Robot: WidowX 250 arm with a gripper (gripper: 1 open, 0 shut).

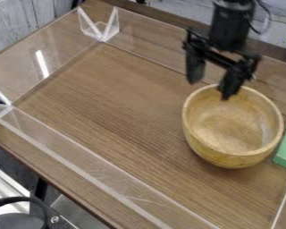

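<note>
A dark gripper (pixel 214 67) hangs over the back right of the wooden table, just above and behind a large tan bowl (pixel 229 139). It is blurred in the camera view, with two downward parts spread apart, and I cannot make out anything held. The bowl stands upright and looks empty.
A green object (pixel 285 143) lies at the right edge beside the bowl. A small clear plastic item (pixel 99 27) sits at the back left. The left and middle of the table (pixel 97 107) are otherwise bare. Dark cables lie at the lower left corner.
</note>
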